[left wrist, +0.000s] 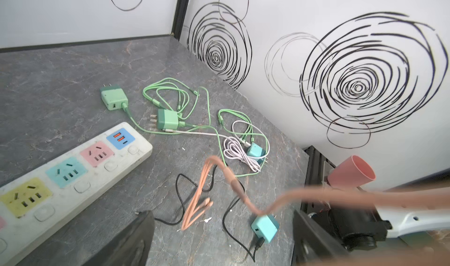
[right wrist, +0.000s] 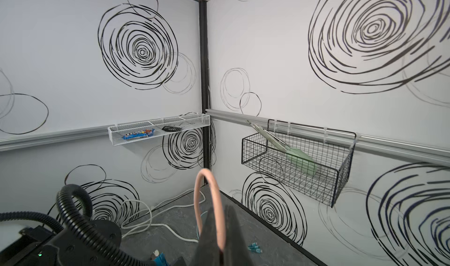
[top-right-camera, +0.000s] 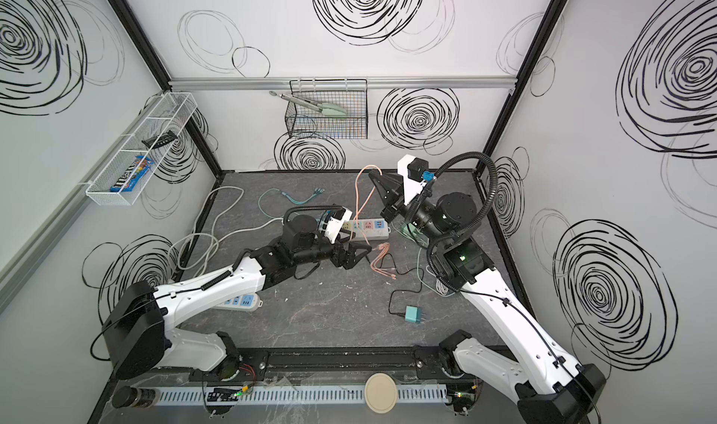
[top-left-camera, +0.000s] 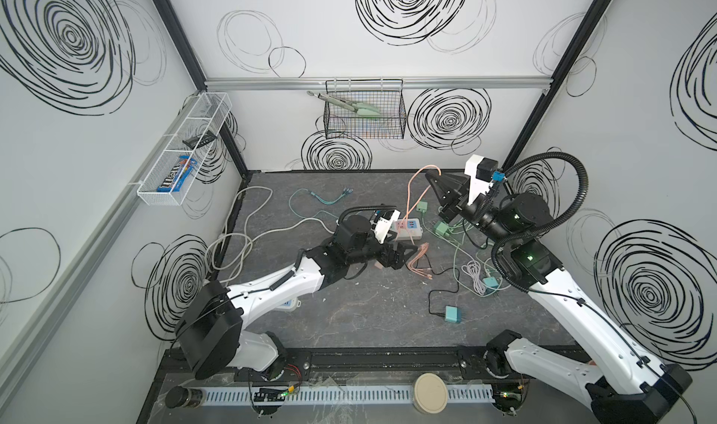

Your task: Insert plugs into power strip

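Observation:
My right gripper, raised above the back right of the table, is shut on a pink cable that hangs down from it. My left gripper is part open low beside the multi-socket power strip, with the pink cable crossing its view and no grip on it visible. Green plug adapters lie with green cables behind the strip's right end. A teal adapter with a black cord lies nearer the front; another teal one sits among white cable loops.
A second power strip lies at front left, partly behind my left arm. White cables spread over the left side. Wire baskets hang on the walls. The front middle of the table is fairly clear.

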